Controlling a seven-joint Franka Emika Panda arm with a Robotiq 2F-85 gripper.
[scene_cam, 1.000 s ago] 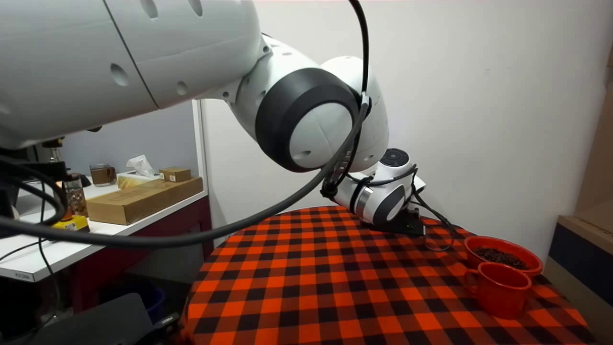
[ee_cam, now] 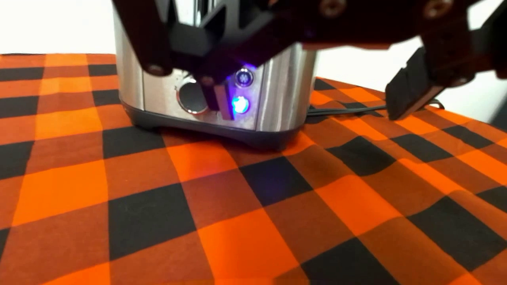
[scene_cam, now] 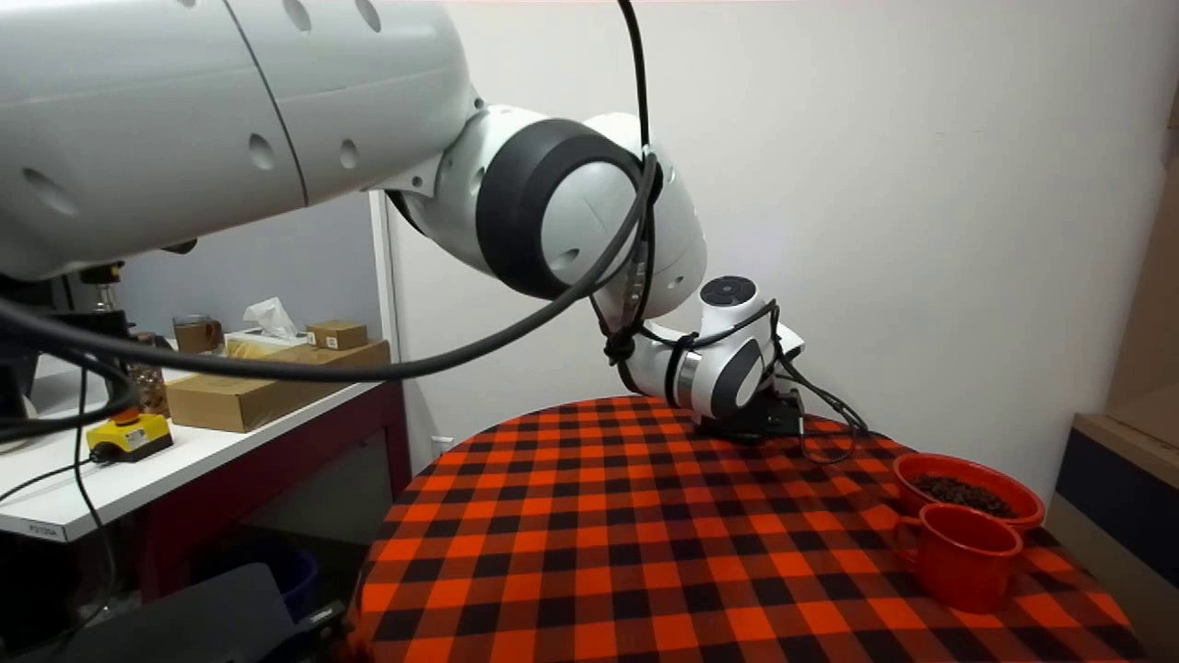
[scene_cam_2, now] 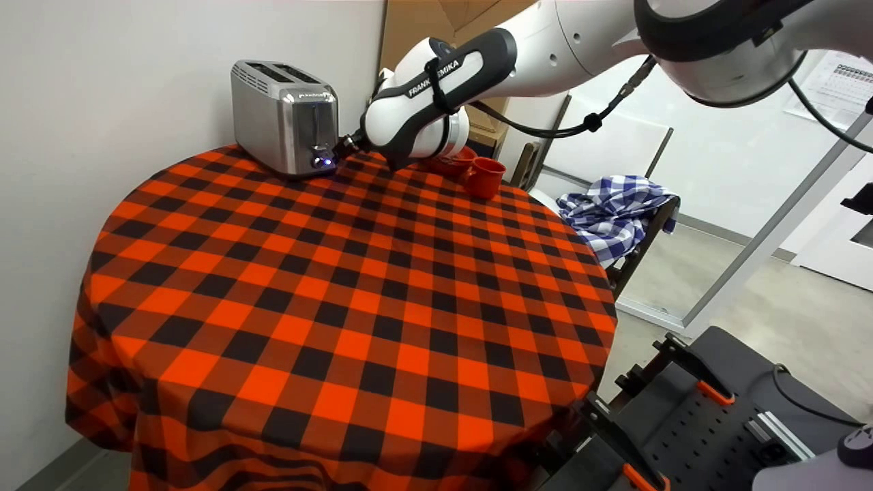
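A silver toaster stands at the table's back edge in exterior view 2. Its front panel, with a dark round knob and a button lit blue, shows in the wrist view. My gripper is open, its fingers wide apart and nothing between them. The left fingertip overlaps the panel between knob and lit button; whether it touches, I cannot tell. The right finger sits off to the toaster's right side. From exterior view 1 the toaster is hidden behind the arm.
A red mug and a red bowl of dark bits stand at the table's right in exterior view 1. The red-and-black checked cloth is clear across the middle. A dark cord runs behind the toaster.
In exterior view 1 the arm and hand have shifted left and slightly up, farther from the mug and bowl. Those two have stayed put.
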